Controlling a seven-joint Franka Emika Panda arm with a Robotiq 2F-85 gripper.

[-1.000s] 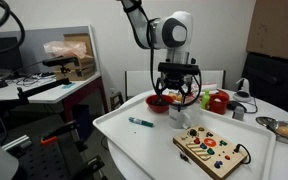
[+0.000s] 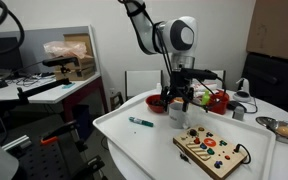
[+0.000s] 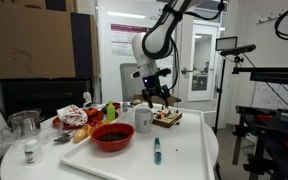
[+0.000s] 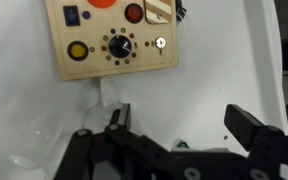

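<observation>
In the wrist view my gripper is open, its dark fingers wide apart over the white table, with nothing held between them. A wooden activity board (image 4: 114, 50) with knobs, a key and switches lies toward the top left of that view. A pale, washed-out shape at the lower left, probably the white mug, is hard to make out. A small bit of a teal marker (image 4: 182, 144) shows beyond the gripper's body. In exterior view 1 the white mug (image 2: 177, 118) stands behind the board (image 2: 208, 150), and the teal marker (image 2: 141, 122) lies to its left.
My arm hangs over the table, its gripper near the mug. A red bowl (image 3: 111, 137), bottles and pans crowd the back of the table. The front of the white tabletop (image 2: 134, 155) is mostly clear.
The board and marker look unmoved.
</observation>
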